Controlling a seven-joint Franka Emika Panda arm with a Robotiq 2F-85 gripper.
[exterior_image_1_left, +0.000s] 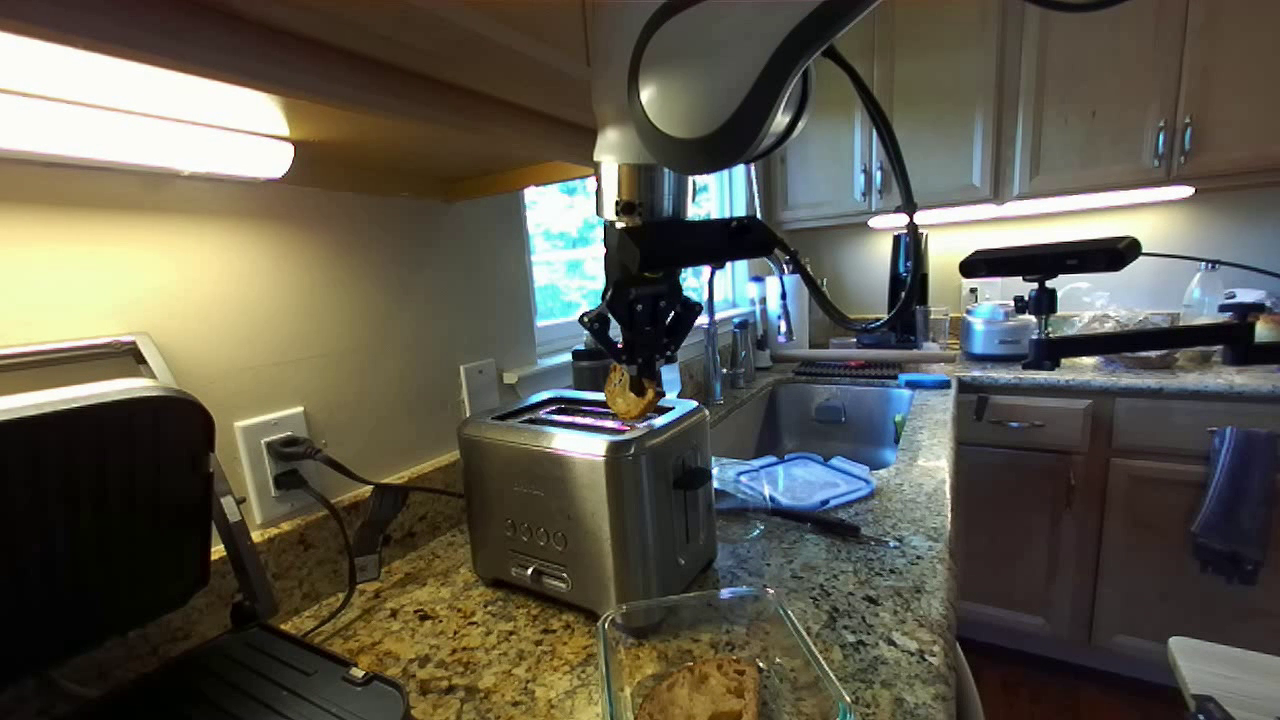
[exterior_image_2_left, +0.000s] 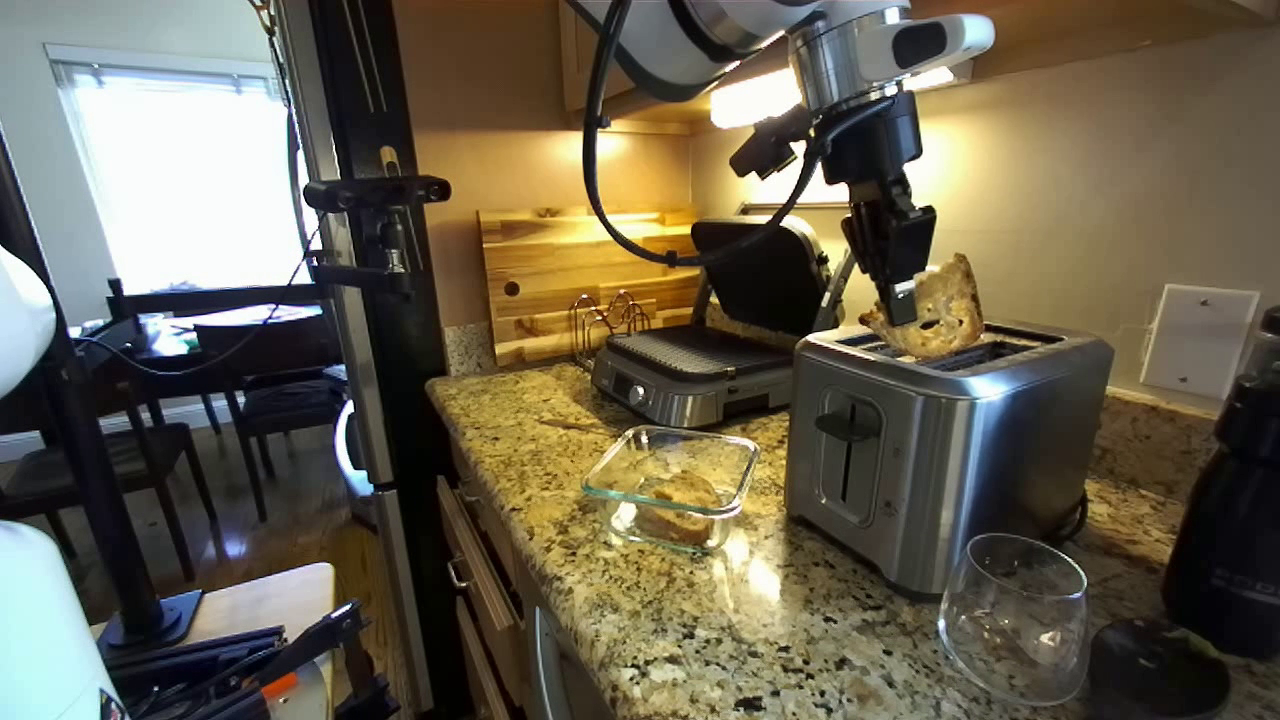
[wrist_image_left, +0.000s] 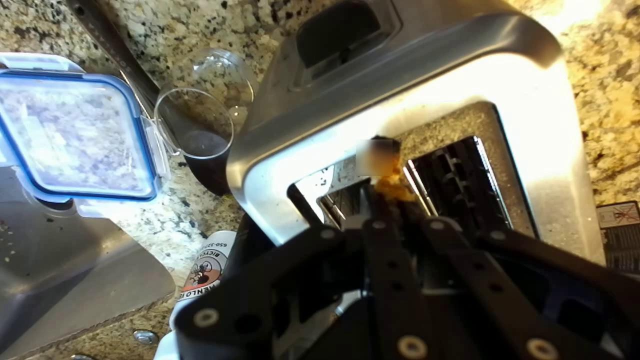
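My gripper (exterior_image_1_left: 648, 374) is shut on a browned slice of bread (exterior_image_2_left: 942, 310) just over the top of the steel toaster (exterior_image_1_left: 570, 516). In exterior view 2 the slice stands tilted, its lower edge close to the slots; whether it dips into one I cannot tell. Only a small orange-brown bit of the bread (wrist_image_left: 393, 186) shows in the wrist view, with the fingers hiding the remainder. Dark slots are visible on either side of it. Another piece of bread (exterior_image_2_left: 679, 504) lies inside a glass container (exterior_image_2_left: 618, 482) on the counter.
A stemless glass (exterior_image_2_left: 1014, 618) stands close to the toaster's lever end. Beside the sink (exterior_image_1_left: 828, 420) lies a blue-edged lid (exterior_image_1_left: 806, 481), with a dark-handled utensil (exterior_image_1_left: 804, 518) near it. An open grill (exterior_image_2_left: 708, 360) sits beyond the toaster.
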